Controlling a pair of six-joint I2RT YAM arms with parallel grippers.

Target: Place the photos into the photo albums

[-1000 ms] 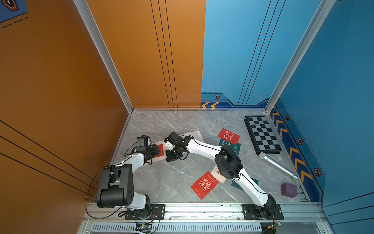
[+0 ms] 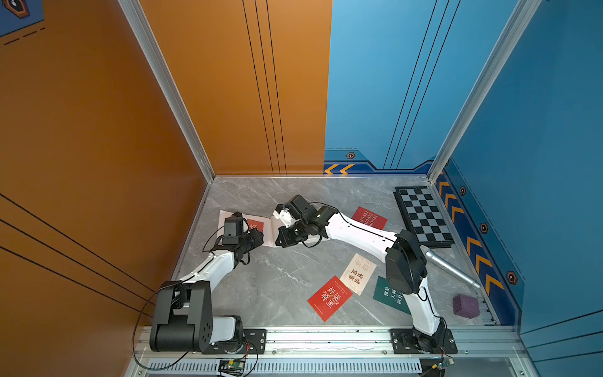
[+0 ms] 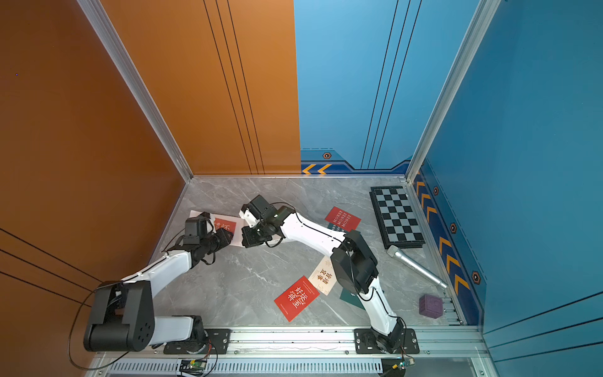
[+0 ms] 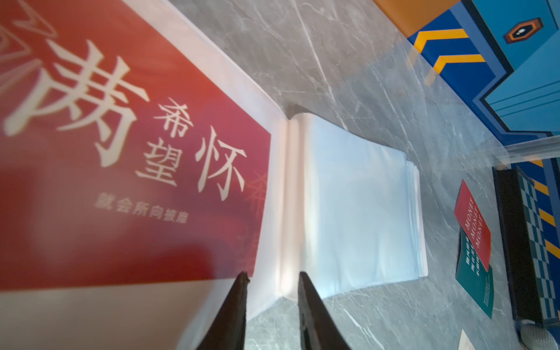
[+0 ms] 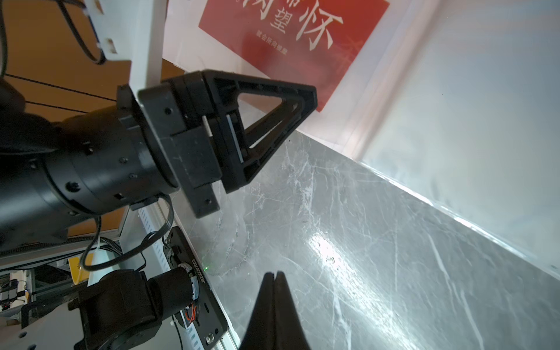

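An open album (image 4: 355,204) lies at the back left of the table, with a red photo (image 4: 186,221) on its left page and clear sleeves on the right. My left gripper hovers over the left page, its fingers part open with nothing visible between them. My right gripper is over the album's front edge at the spine side, shut with nothing showing between its fingers. Loose photos lie to the right: red (image 2: 329,297), cream (image 2: 357,273), teal (image 2: 386,290), and a red MONEY photo (image 4: 472,224) over another teal one (image 4: 472,274).
A checkerboard (image 2: 422,213) stands at the back right, with a silver cylinder (image 2: 452,269) and purple block (image 2: 465,306) in front of it. The front-centre table left of the loose photos is clear. Both arms are close together over the album.
My right gripper has lifted and moved rightward and back. My left gripper has risen slightly. The album looks a little straighter than a second ago.
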